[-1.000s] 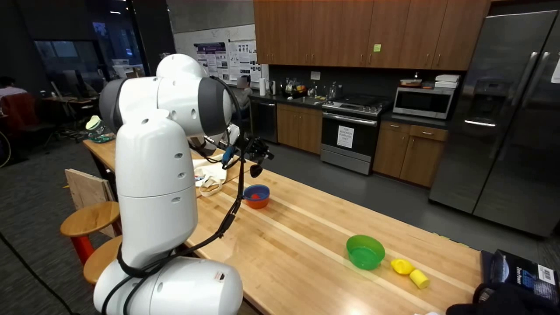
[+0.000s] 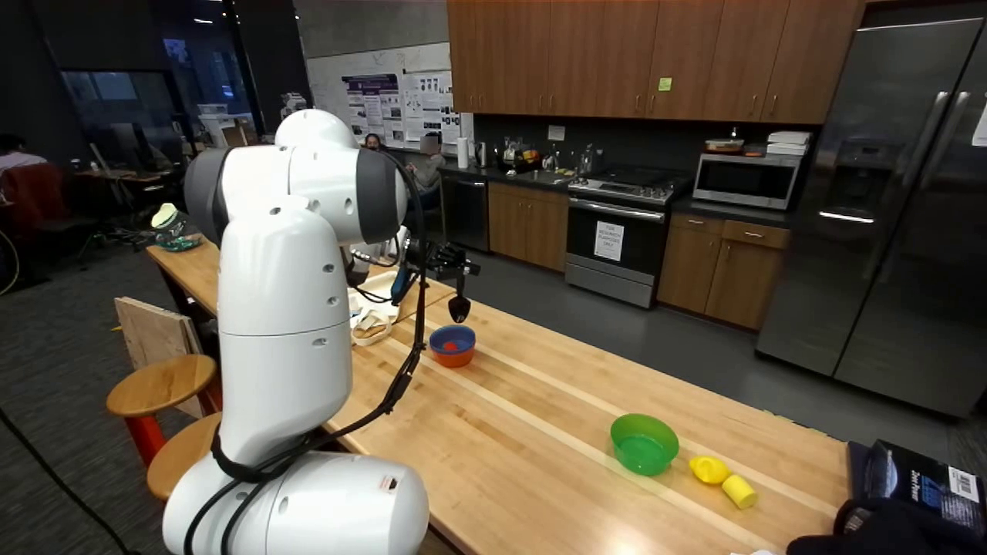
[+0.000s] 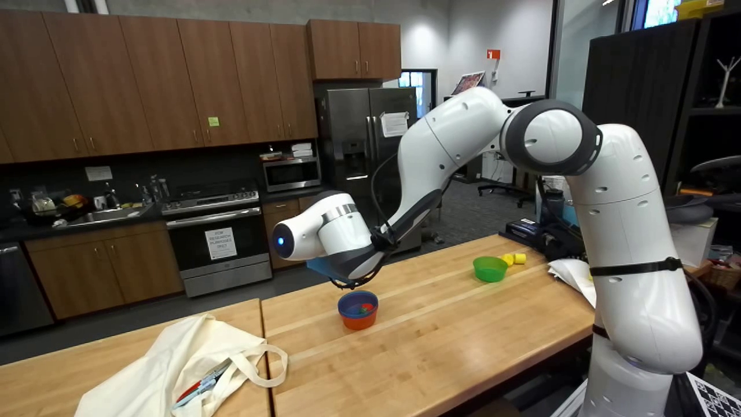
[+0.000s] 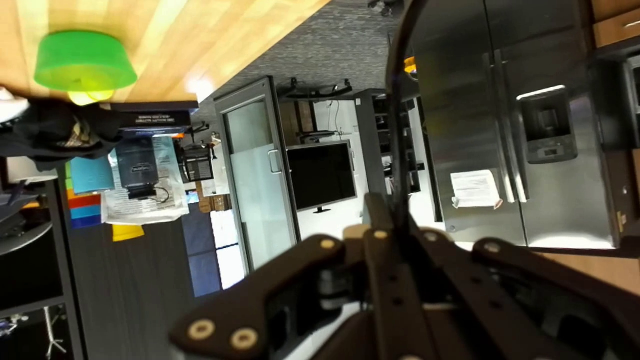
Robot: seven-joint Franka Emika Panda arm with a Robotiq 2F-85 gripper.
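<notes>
My gripper [image 2: 459, 308] hangs above the far part of the table, near the blue bowl, and is shut. In the wrist view its dark fingers [image 4: 379, 231] come together, and the thin handle of a dark spoon-like utensil is held between them. A dark curved strand crosses in front of them; what it belongs to I cannot tell. The blue bowl [image 3: 358, 300] sits on an orange-red one [image 3: 359, 321], with a small red object [image 3: 366, 307] inside. Farther along stands a green bowl [image 2: 645, 444], beside a yellow lemon-like object [image 2: 709, 469] and a yellow cylinder [image 2: 739, 491].
A cream cloth bag [image 3: 173, 361] lies across the table joint, with red and blue items showing at its opening. A black box [image 2: 925, 486] and dark cloth occupy the far table end. Bare wood [image 3: 444, 333] separates the blue and green bowls.
The arm has shifted slightly to the right in exterior view 1. My gripper is a little lower, and the dark utensil it holds hangs straighter down. Bowls and yellow objects have stayed put.
</notes>
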